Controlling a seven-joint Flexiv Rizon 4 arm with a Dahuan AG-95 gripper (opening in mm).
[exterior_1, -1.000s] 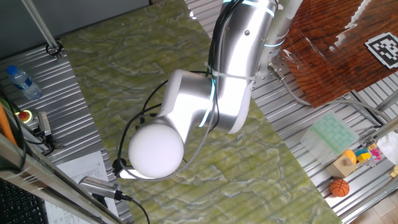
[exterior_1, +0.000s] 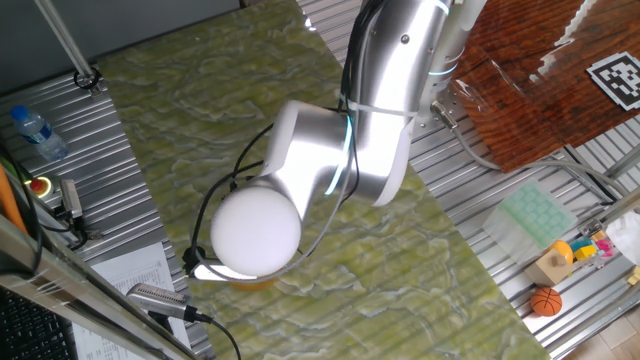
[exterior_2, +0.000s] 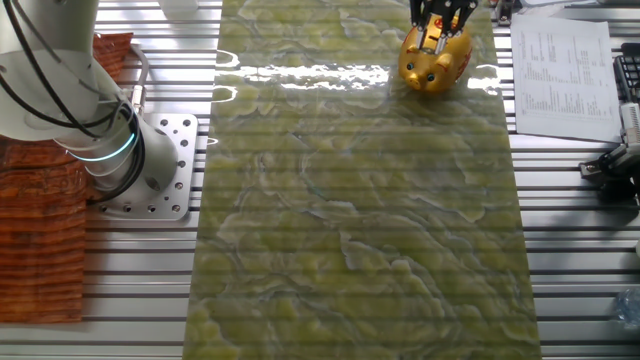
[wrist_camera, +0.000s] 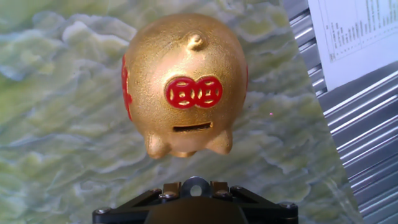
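A gold pig-shaped bank (wrist_camera: 186, 68) with red coin marks and a dark slot (wrist_camera: 193, 127) fills the upper middle of the wrist view. In exterior view 2 the gold pig (exterior_2: 432, 72) stands on the green marbled mat (exterior_2: 350, 220), near its upper right edge. My gripper is at the bottom of the wrist view, its fingers close together. A small silver disc (wrist_camera: 196, 182) with a hole shows between the fingertips, which look shut on it. From exterior view 2, the gripper (exterior_2: 437, 42) hangs over the pig, overlapping it; contact is unclear.
A printed sheet (exterior_2: 568, 75) lies right of the mat in exterior view 2. Exterior view 1 shows a water bottle (exterior_1: 40, 132) at left, and a pale green-lidded box (exterior_1: 528, 217) and small basketball (exterior_1: 545, 301) at right. Much of the mat is clear.
The arm's end has shifted slightly right and up in exterior view 1. A sliver of orange-gold now shows beneath it. The other objects stay put.
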